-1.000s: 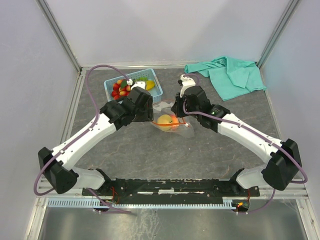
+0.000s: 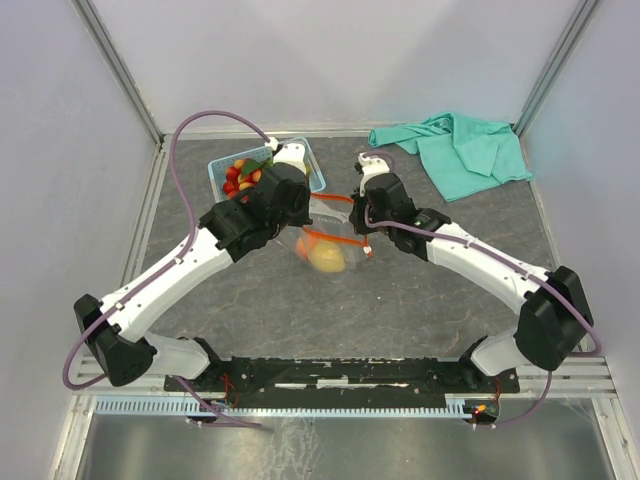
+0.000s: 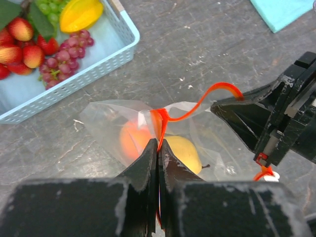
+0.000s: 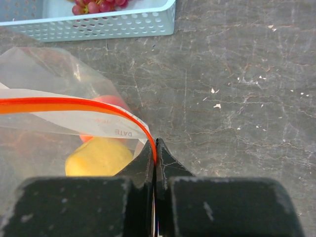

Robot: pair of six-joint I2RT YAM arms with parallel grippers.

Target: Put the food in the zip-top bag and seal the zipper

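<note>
A clear zip bag [image 3: 106, 118] with an orange zipper edge hangs between my two grippers, its mouth spread into a loop. Inside it lie a yellow pear-like fruit [image 3: 181, 153] and an orange-red fruit [image 3: 134, 140], blurred by the plastic. My left gripper is shut on one side of the orange rim. On the opposite side, my right gripper is shut with the thin rim between its fingertips. The white date strip of the bag [image 4: 98, 123] faces the right wrist camera.
Behind the left arm sits a light blue basket [image 3: 127, 39] holding strawberries, grapes [image 3: 64, 59] and a yellow starfruit [image 3: 81, 12]. A teal cloth [image 2: 465, 155] lies at the back right. The grey tabletop in front is bare.
My left gripper has gone from open beside the bag to shut on its rim, the mouth now stretched wider. The orange-red fruit has shifted leftward in the bag; the right gripper moved down a few centimetres.
</note>
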